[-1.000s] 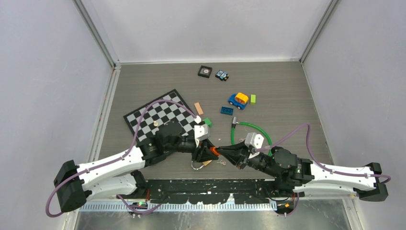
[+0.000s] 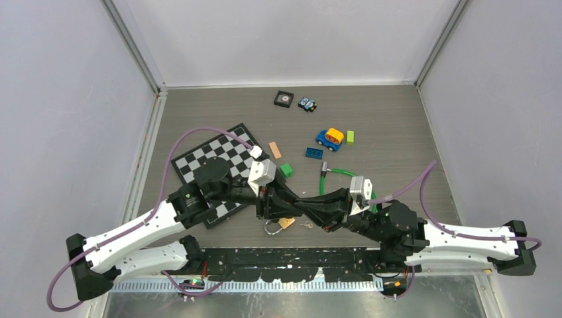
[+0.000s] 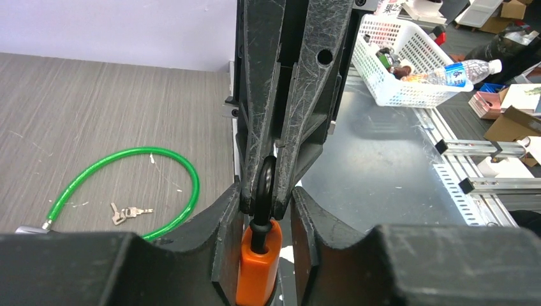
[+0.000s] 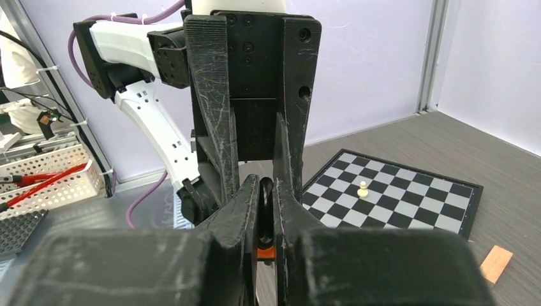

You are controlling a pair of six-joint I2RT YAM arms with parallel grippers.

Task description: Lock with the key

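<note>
An orange padlock (image 3: pixel 257 277) with a black shackle (image 3: pixel 263 188) is held between the grippers, mostly hidden in the top view (image 2: pixel 291 205). My right gripper is shut on the shackle. My left gripper's fingers (image 3: pixel 210 255) stand either side of the orange body, apart, with a visible gap at the right. Small keys (image 3: pixel 131 212) lie loose on the table, beside a brass padlock (image 2: pixel 287 222) in the top view.
A green cable lock (image 3: pixel 143 152) lies by the keys. A chessboard (image 4: pixel 395 191), a toy car (image 2: pixel 329 139) and several blocks (image 2: pixel 314 152) are on the table. The back is mostly clear.
My left gripper and arm have shifted left and toward the back, and the padlock's orange body is now hidden from above. The right arm has moved slightly.
</note>
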